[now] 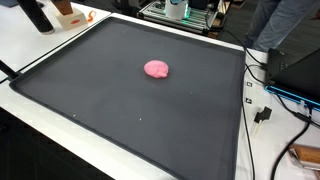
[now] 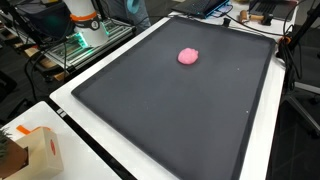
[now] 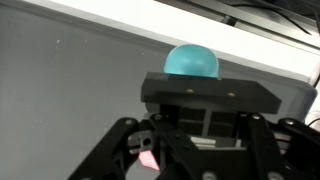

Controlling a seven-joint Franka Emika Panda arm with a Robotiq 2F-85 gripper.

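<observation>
My gripper shows in the wrist view only, its dark fingers shut. A rounded turquoise thing (image 3: pixel 192 60) sticks out past the fingertips, held between them; the fingers hide its lower part. No such thing lies on the dark mat in either exterior view. A small pink lump (image 1: pixel 156 69) lies alone on the mat, toward its far side; the second exterior view has the same pink lump (image 2: pixel 188 56). In the wrist view a bit of the pink lump (image 3: pixel 149 160) peeks out below, mostly covered by the gripper.
The grey mat (image 1: pixel 120 110) is otherwise bare, with a white table border (image 2: pixel 80 103) around it. A laptop (image 1: pixel 295 75) and cables stand off the right side in exterior view 1. A pale box (image 2: pixel 43 153) is at the front left in exterior view 2.
</observation>
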